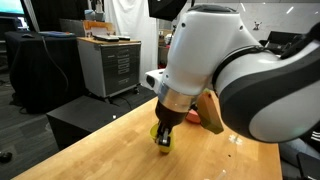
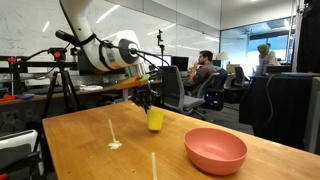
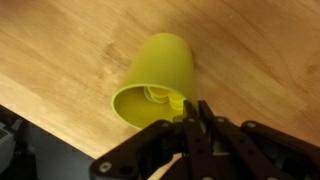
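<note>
A yellow cup [image 2: 155,120] stands about upright at the table's middle in exterior view 2; whether its base touches the wood cannot be told. In the wrist view, the cup [image 3: 165,65] shows its open mouth, with lighter yellow shapes inside that are hard to make out. My gripper is shut on the cup's wall at the rim, one side of the mouth. Exterior view 1 shows only part of the cup [image 1: 164,140] behind the gripper [image 1: 162,139].
A red bowl [image 2: 215,148] sits on the table to the cup's right in exterior view 2. Two thin white sticks, one left [image 2: 113,134] and one nearer [image 2: 154,166], lie on the wood. A person [image 2: 206,72] sits beyond the table.
</note>
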